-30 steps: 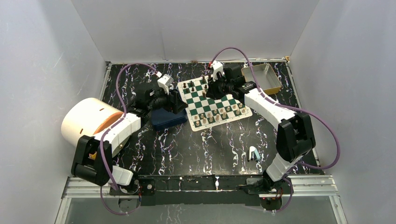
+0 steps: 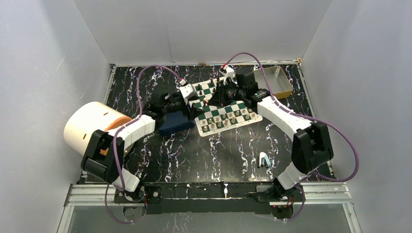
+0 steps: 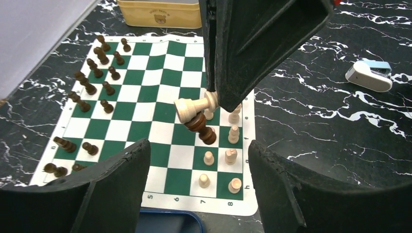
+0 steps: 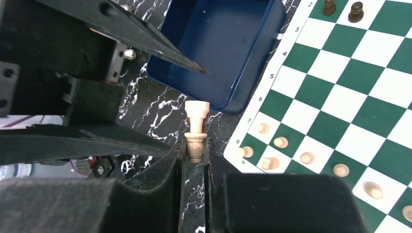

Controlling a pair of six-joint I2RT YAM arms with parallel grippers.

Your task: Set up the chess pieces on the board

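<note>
In the left wrist view a light chess piece (image 3: 191,108) sticks out sideways from my right gripper, which is shut on it. A dark brown piece shows tight against it, mostly hidden behind it in the right wrist view; whether it is pinched too is unclear. Facing them, my left gripper stands part open with nothing between its fingers. Both grippers hover near the left edge of the green and white board (image 2: 209,132). Light pieces (image 3: 209,158) stand along one side of it, dark pieces (image 3: 94,69) along the opposite side.
A blue bin (image 2: 176,127) sits left of the board, under my left arm. A beige bin (image 2: 279,81) is at the back right. A small white and teal item (image 2: 264,160) lies at front right. The board's middle rows look clear.
My left gripper has turned and moved right, toward the held piece. The right gripper has shifted slightly left and toward the front, bringing the piece closer to the left gripper.
</note>
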